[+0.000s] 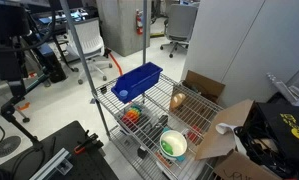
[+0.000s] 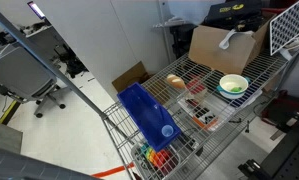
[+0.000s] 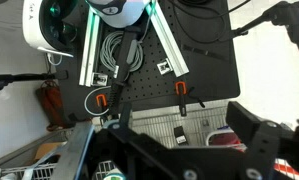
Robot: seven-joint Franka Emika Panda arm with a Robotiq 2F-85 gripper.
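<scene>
Along the bottom of the wrist view, my gripper shows as dark shapes with its fingers apart and nothing visible between them. It is over the front edge of the black base plate [image 3: 174, 90], away from the objects on the rack. A blue bin [image 1: 136, 82] lies at one side of the wire rack, with a small round bluish item [image 2: 167, 130] at its end. Inside the white bowl [image 1: 173, 145] is something green. An orange-brown item [image 1: 177, 100] rests near the middle of the rack, close to clear containers [image 2: 196, 104].
Colourful small items [image 2: 161, 158] show beside the blue bin. An open cardboard box [image 2: 221, 50] with a white spoon [image 2: 227, 40] stands behind the bowl. A black case [image 1: 287, 135] is beyond it. Cables [image 3: 124, 50] and a metal rail [image 3: 167, 40] lie on the base plate.
</scene>
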